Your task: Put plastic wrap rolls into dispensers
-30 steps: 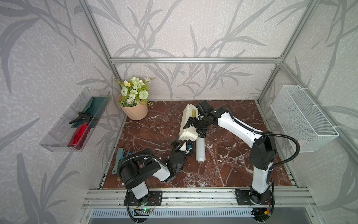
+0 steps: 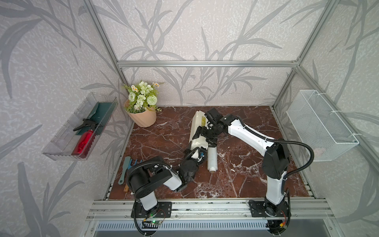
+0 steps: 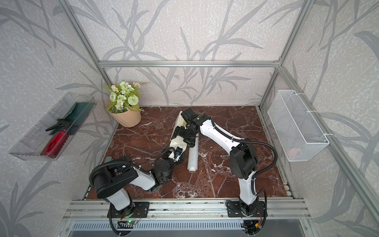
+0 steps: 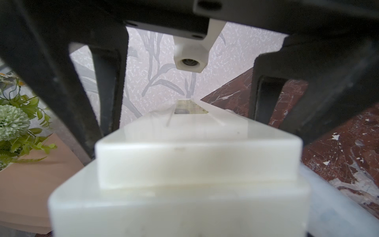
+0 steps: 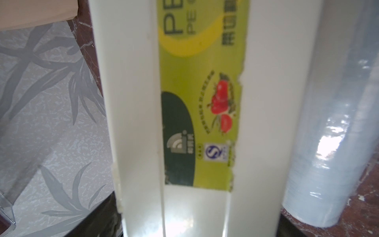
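Observation:
A long white dispenser box [image 2: 197, 121] with a yellow-green label [image 5: 199, 118] lies on the table, lid facing up; whether it is fully closed is hidden. At its near end stands my left gripper [image 2: 197, 150], open, its two dark fingers [image 4: 110, 90] on either side of the stepped white end. My right gripper [image 2: 206, 137] straddles the box farther along, from above. In the right wrist view the box fills the space between its finger edges [image 5: 100, 221]; whether they press on it cannot be told. A clear plastic wrap roll [image 2: 212, 160] lies right beside the box.
A flower pot [image 2: 143, 117] stands at the back left. A green tool and a blue fork with a wooden handle lie at the left front. A clear bin [image 2: 65, 138] hangs on the left wall, a white mesh basket [image 2: 321, 126] on the right. The table's right side is mostly free.
The dispenser box has shifted slightly left, and my right gripper has moved a little with it; the left one now reaches further over the near end. The roll has stayed in place.

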